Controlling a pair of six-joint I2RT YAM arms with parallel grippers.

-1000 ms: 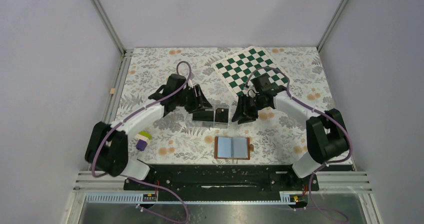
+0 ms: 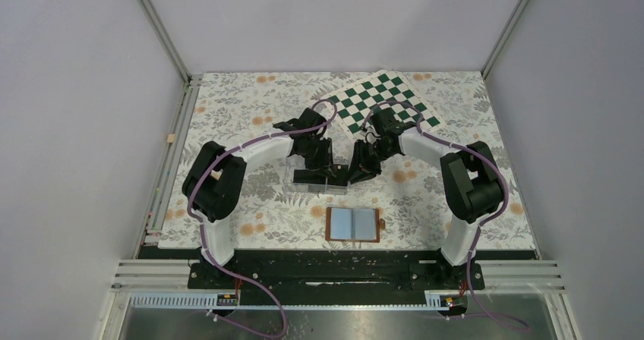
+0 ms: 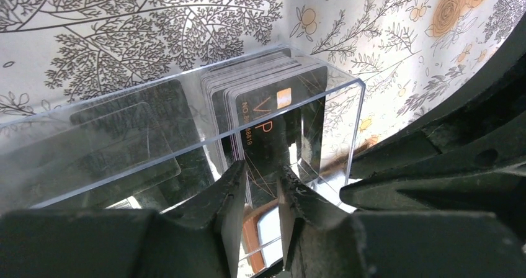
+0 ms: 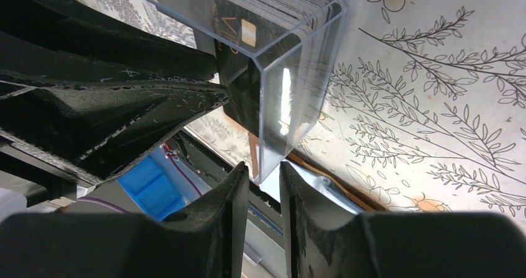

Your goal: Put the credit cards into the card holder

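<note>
A clear acrylic box (image 2: pixel 309 187) holds dark cards; in the left wrist view a stack of black VIP cards (image 3: pixel 273 126) stands in its end section. My left gripper (image 2: pixel 328 165) is over that stack, fingertips part open at the cards' face. My right gripper (image 2: pixel 358 169) is at the box's right end, fingertips close together by the clear corner. Whether either holds anything cannot be seen. An open holder with blue-grey pages and brown cover (image 2: pixel 341 224) lies in front of the box.
A green checkered board (image 2: pixel 383 97) lies behind the arms. The table to either side of the box is largely clear. The two grippers are very close to each other.
Over the last second my left gripper moved right onto the card stack, and my right gripper moved slightly left toward the box's end. The box has barely moved.
</note>
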